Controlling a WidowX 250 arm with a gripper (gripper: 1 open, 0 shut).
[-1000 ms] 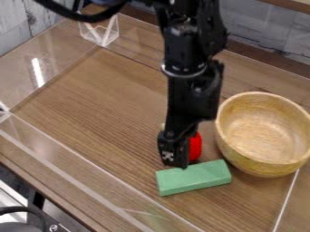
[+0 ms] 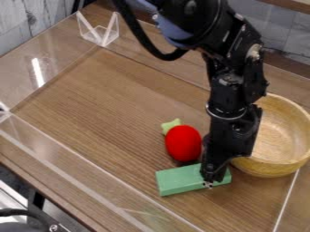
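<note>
My black gripper (image 2: 208, 168) reaches down onto the green block (image 2: 179, 181) at the bottom, its tip low over the block's right part; whether anything is between its fingers is hidden. A red oval object (image 2: 182, 141) lies just left of the gripper, with a small yellow-green piece (image 2: 171, 124) behind it.
A tan bowl (image 2: 281, 136) sits at the right, partly behind the arm. The wooden table (image 2: 91, 109) is clear at left and middle. A clear plastic piece (image 2: 100, 29) stands at the back left.
The gripper has moved down and right onto the green block and come together from a wider spread. The red object now shows uncovered beside it.
</note>
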